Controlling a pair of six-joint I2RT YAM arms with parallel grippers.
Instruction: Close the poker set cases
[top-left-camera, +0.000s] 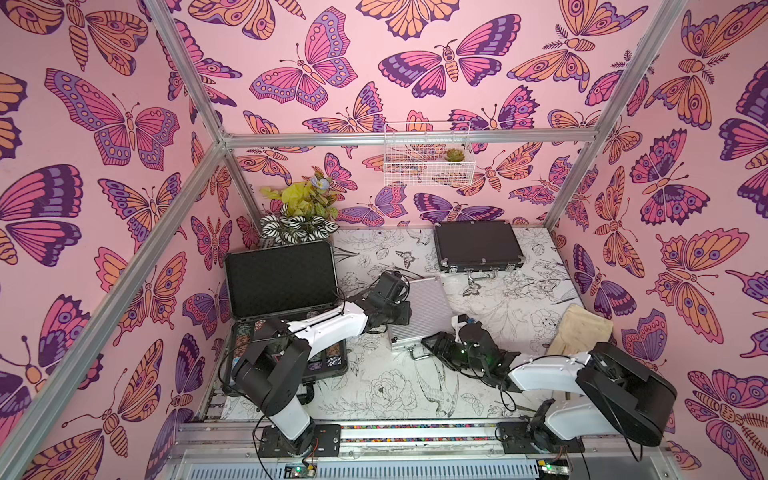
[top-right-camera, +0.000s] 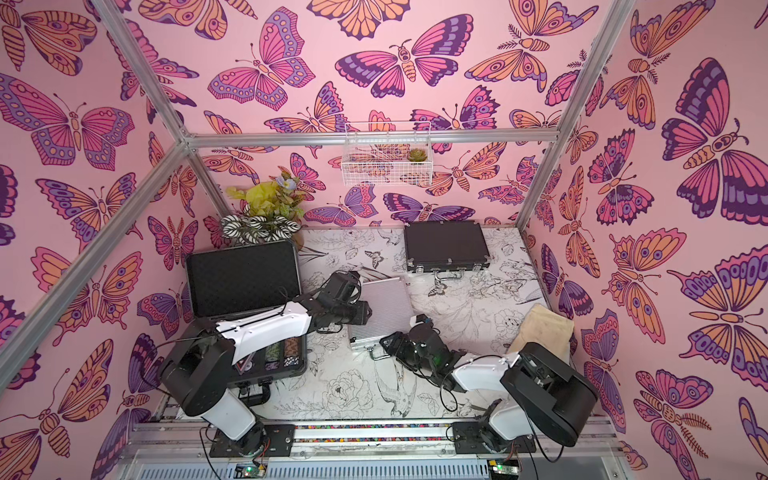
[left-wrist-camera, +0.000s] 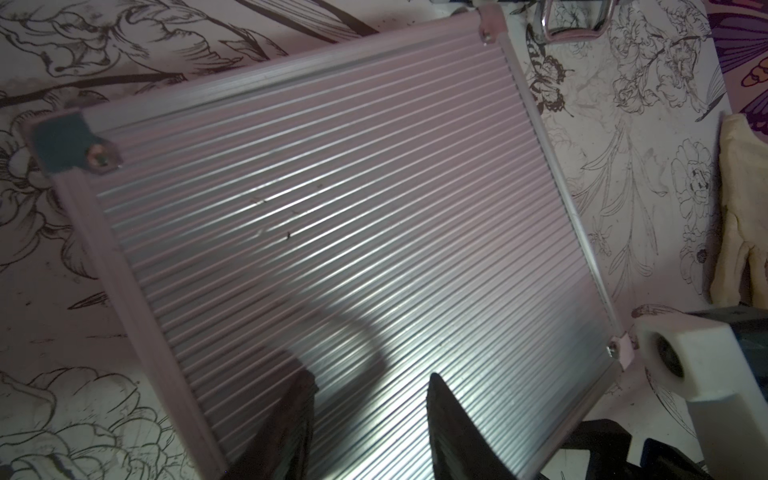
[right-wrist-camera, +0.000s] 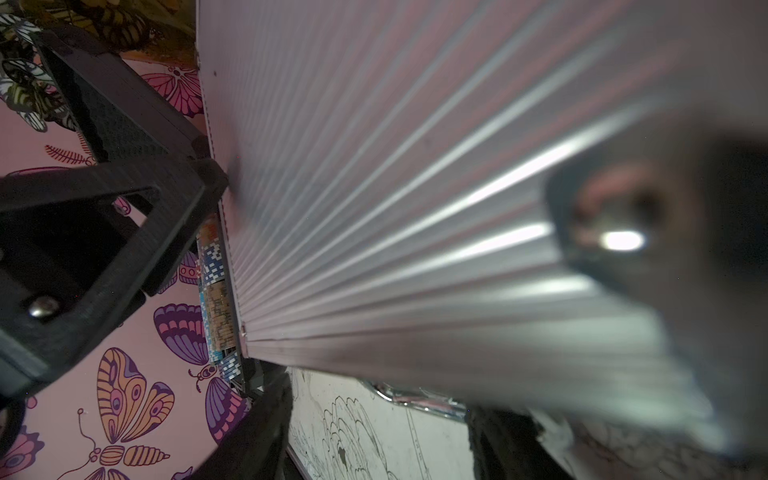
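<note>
The silver ridged case (top-left-camera: 433, 300) lies with its lid down in mid-table; its carry handle (right-wrist-camera: 420, 397) shows along the front side. Over its top hovers my left gripper, open, nothing between its fingers. At the case's front right corner, my right gripper is open too, its fingers apart near the handle; whether they touch the case is unclear. On the left stands a black case with its lid (top-left-camera: 281, 277) raised and chips inside, partly covered by my left arm. A dark case (top-left-camera: 478, 244) at the back right has its lid down.
A potted plant (top-left-camera: 304, 212) is behind the raised lid. At right, a beige cloth or glove (top-left-camera: 581, 329) lies near my right arm. A wire basket (top-left-camera: 429, 163) hangs on the back wall. The front middle of the table (top-left-camera: 392, 392) is clear.
</note>
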